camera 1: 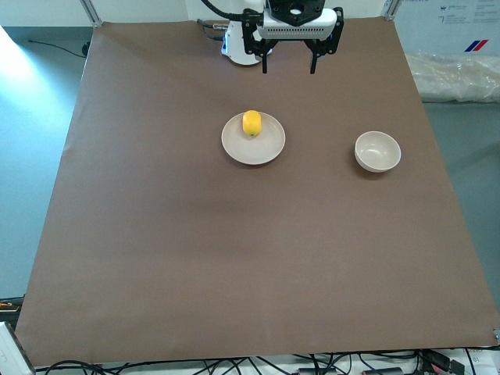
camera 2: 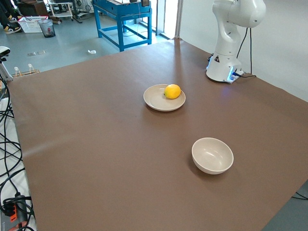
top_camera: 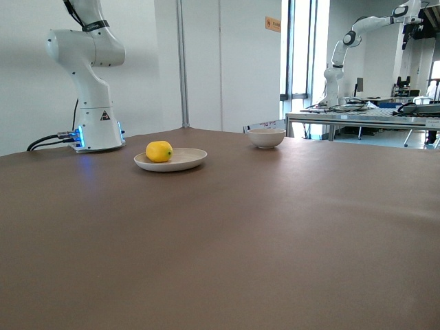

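A yellow lemon (camera 1: 251,123) rests on a beige plate (camera 1: 252,151) in the middle back of the brown table; the lemon (top_camera: 159,151) and plate (top_camera: 190,158) also show in the top view, as do the lemon (camera 2: 172,91) and plate (camera 2: 155,100) in the right view. An empty white bowl (camera 1: 377,152) stands apart from the plate. My gripper (camera 1: 288,62) hangs high at the back edge in the left view, its two fingers spread apart, nothing between them.
The brown table (camera 1: 250,258) is otherwise clear, with broad free room at the front. The arm's base stands at the back edge. Cables and boxes lie along the front edge, off the tabletop. A plastic-wrapped roll (camera 1: 453,78) lies beyond the table's side.
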